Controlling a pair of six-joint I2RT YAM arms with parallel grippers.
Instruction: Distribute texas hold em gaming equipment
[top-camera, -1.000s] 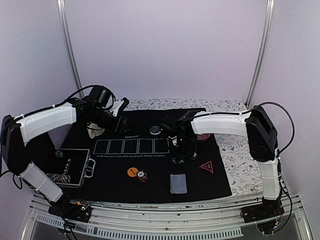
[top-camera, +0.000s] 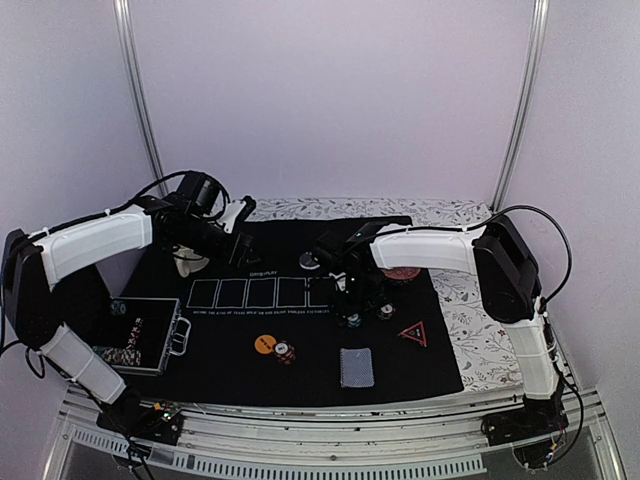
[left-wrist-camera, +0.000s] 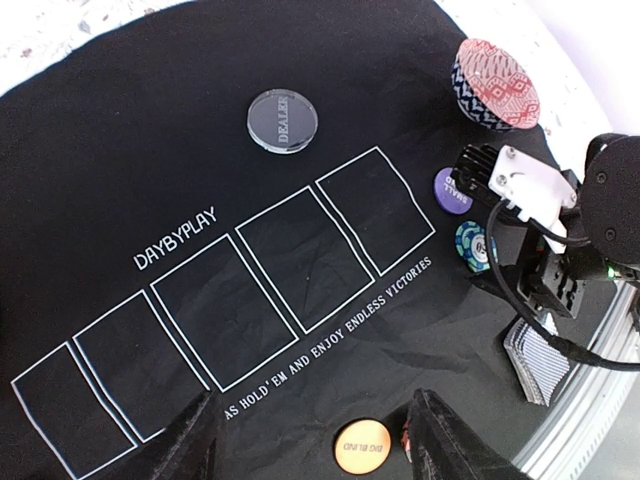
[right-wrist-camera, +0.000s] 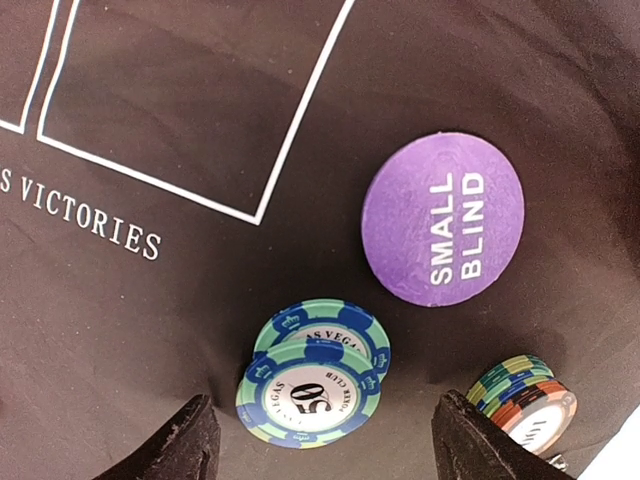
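Note:
Two overlapping blue-green 50 chips lie under my open right gripper, beside the purple SMALL BLIND button. A stack of mixed chips sits right of them. My left gripper hangs over the left of the mat, part open, nothing visible between its fingers. The orange BIG BLIND button and another chip stack lie at front centre. The DEALER button lies above the printed boxes. The card deck is at front right.
An open chip case stands at the left. A patterned bowl is at the back right, partly hidden by the right arm in the top view. A red triangle lies on the right. The mat's middle is clear.
My right gripper has shifted slightly to the left, uncovering more of the chips on the right. The left arm looks still.

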